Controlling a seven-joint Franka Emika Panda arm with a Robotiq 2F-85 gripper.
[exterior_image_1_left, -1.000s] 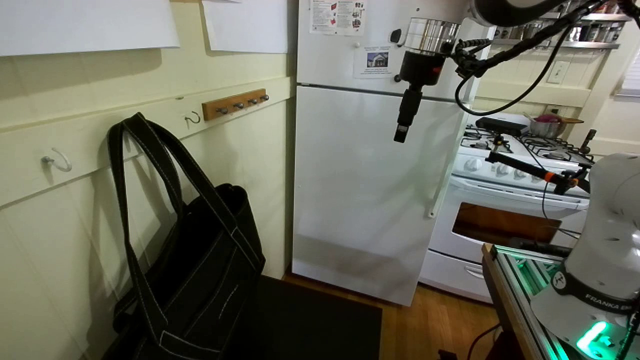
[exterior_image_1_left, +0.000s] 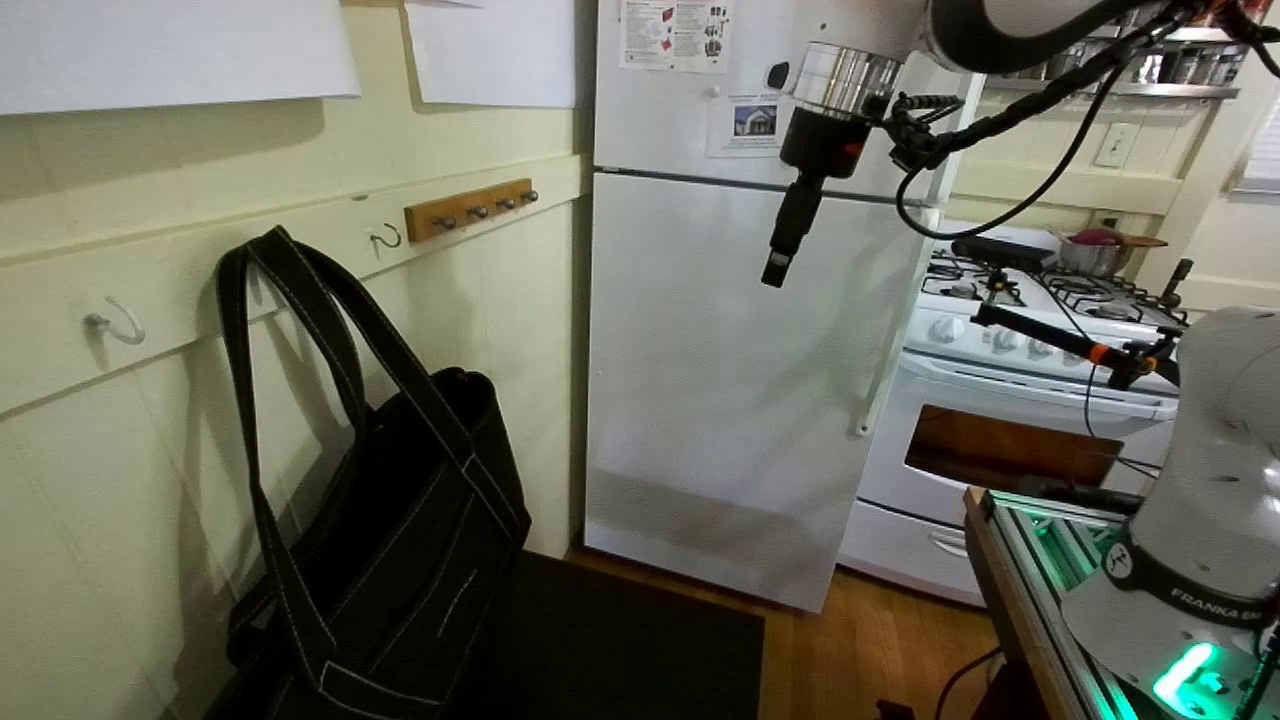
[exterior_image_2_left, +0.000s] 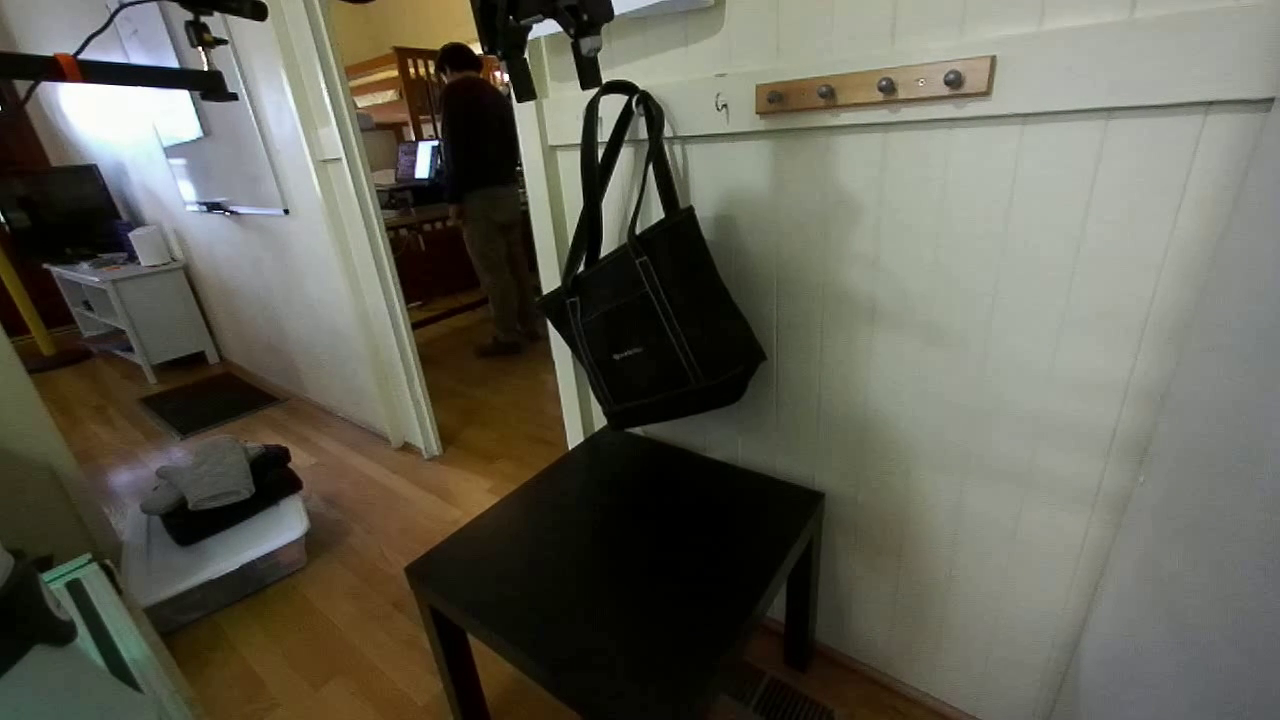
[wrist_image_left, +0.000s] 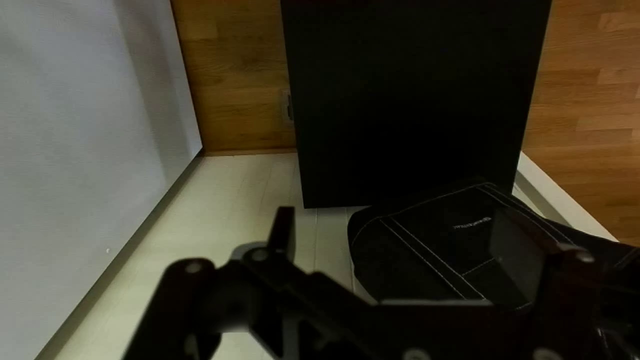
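Observation:
A black tote bag with white stitching (exterior_image_1_left: 450, 516) hangs by its two long straps from the wall rail; whatever bears the straps is hidden behind them. In exterior view 2 the whole bag (exterior_image_2_left: 672, 330) shows, tilted, its bottom close to the far edge of the black table. My gripper (exterior_image_1_left: 777, 266) points down in front of the fridge, well clear of the bag. Exterior view 2 has the gripper (exterior_image_2_left: 557, 84) at the top edge, fingers apart and empty. Beyond the spread fingers in the wrist view, the bag (wrist_image_left: 420, 246) appears at lower right.
A low black table (exterior_image_2_left: 612, 552) stands below the bag. Along the wall are a white hook (exterior_image_1_left: 120, 322), a small metal hook (exterior_image_1_left: 386, 236) and a wooden peg rack (exterior_image_1_left: 470, 209). The white fridge (exterior_image_1_left: 732, 396) borders the wall. A person (exterior_image_2_left: 480, 204) stands in the far room.
In exterior view 1 the arm and gripper have shifted slightly left, toward the wall. The bag looks unmoved.

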